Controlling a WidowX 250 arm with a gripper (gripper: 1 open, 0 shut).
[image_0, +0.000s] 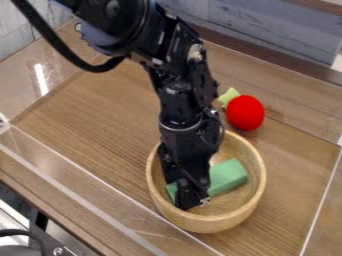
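Note:
A round light wooden bowl (237, 215) stands at the lower middle of the camera view. A teal oblong block (229, 176) lies inside it. My black gripper (185, 190) reaches down into the left part of the bowl, at the block's left end, which it partly hides. Whether the fingers are closed on the block cannot be made out.
A red round object (245, 112) lies behind the bowl to the right, beside a small pale green item (229, 95). The wooden table is clear on the left. A pale wall runs along the back.

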